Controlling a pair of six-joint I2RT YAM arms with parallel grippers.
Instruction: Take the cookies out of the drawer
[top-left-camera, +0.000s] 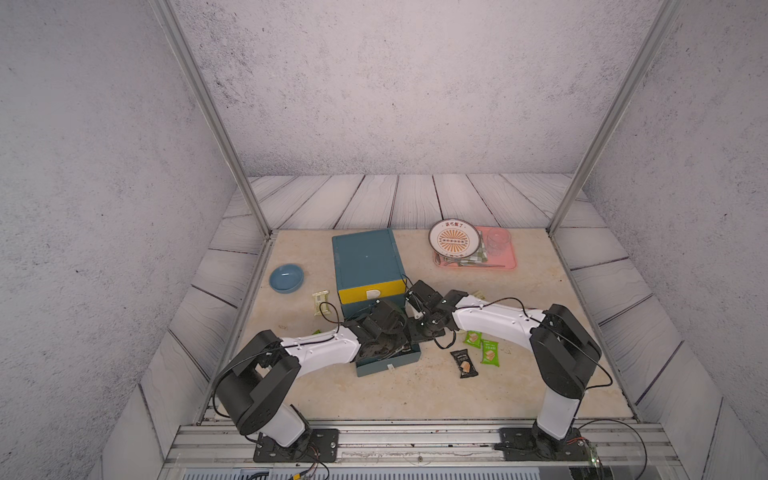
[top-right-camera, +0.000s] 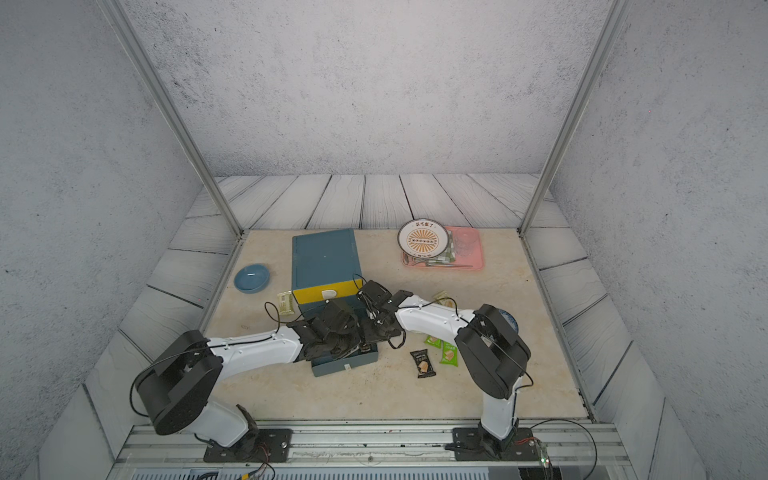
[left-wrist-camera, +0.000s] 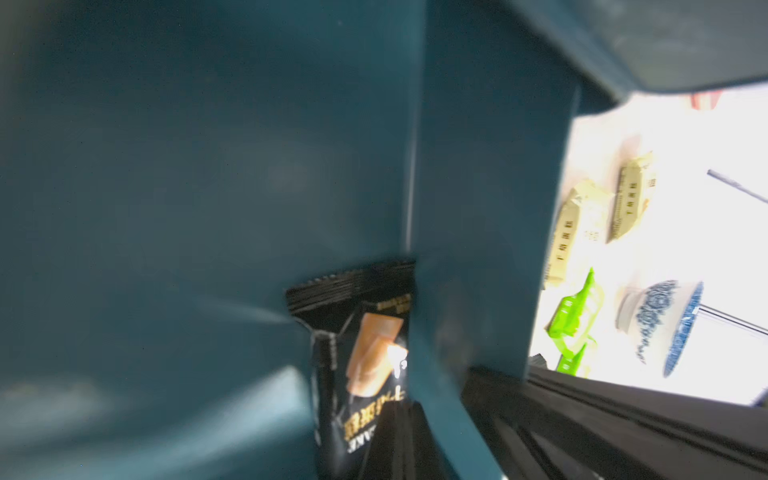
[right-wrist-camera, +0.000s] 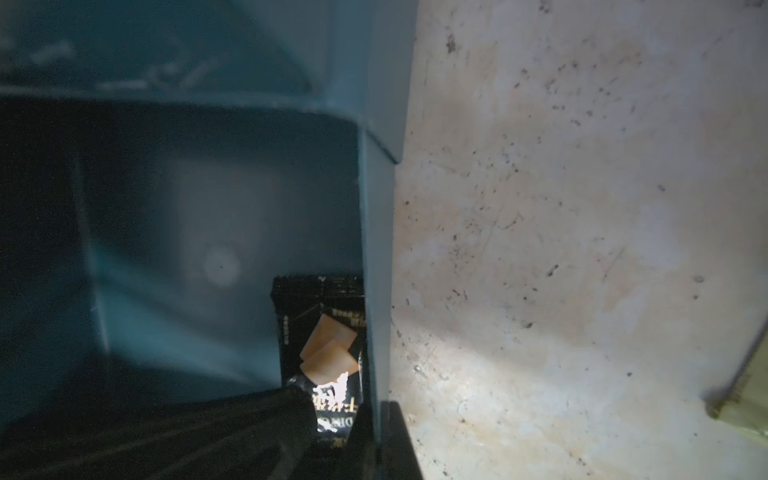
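Note:
The blue drawer (top-left-camera: 387, 365) is pulled out in front of its cabinet (top-left-camera: 366, 257). A black cookie packet (left-wrist-camera: 376, 356) lies inside, against the drawer's right wall (right-wrist-camera: 377, 264). My left gripper is shut over the packet's near end, with nothing visible between its fingers. At that right wall, my right gripper has one finger inside and one outside, and is shut on the thin rim. Outside on the table, right of the drawer, rest another black packet (top-left-camera: 464, 363) and green packets (top-left-camera: 489, 353). Both arms hide much of the drawer from above.
A pale yellow packet (top-left-camera: 321, 302) and a blue bowl (top-left-camera: 286, 278) stand left of the cabinet. At the back right, a plate (top-left-camera: 454, 239) sits on a pink tray (top-left-camera: 500, 260). Bare table lies in front of the drawer.

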